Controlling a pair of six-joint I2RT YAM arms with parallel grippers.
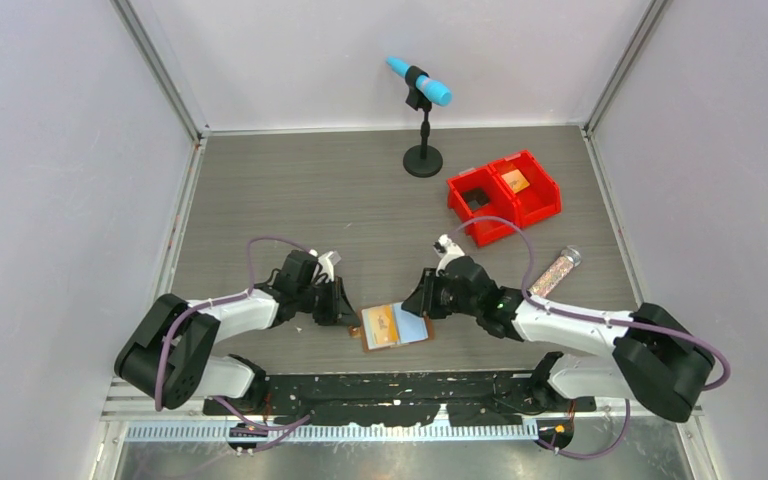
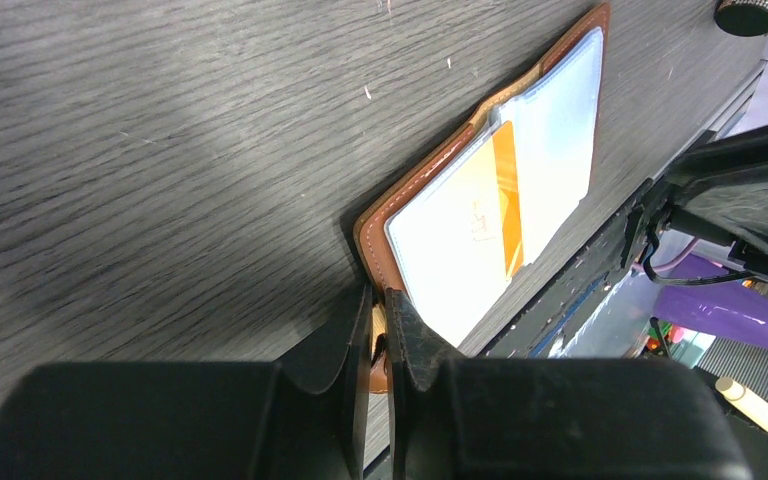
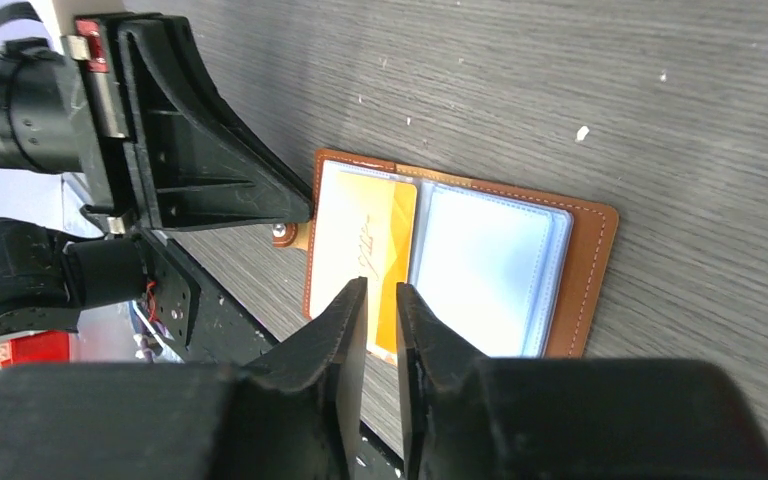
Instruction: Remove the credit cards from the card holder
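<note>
The brown card holder lies open on the table, clear plastic sleeves inside. An orange card shows in its left half, partly behind a whitish surface. The right half has a pale blue sleeve with no card visible in it. In the left wrist view, my left gripper is shut on the holder's strap at its left end. Over the holder's right edge in the top view is my right gripper. Its fingers stand a little apart, nothing between them in the right wrist view.
A red two-part bin stands back right, holding an orange card and something dark. Near the right arm lies a clear tube. The blue microphone on its stand is at the back; the left back table is clear.
</note>
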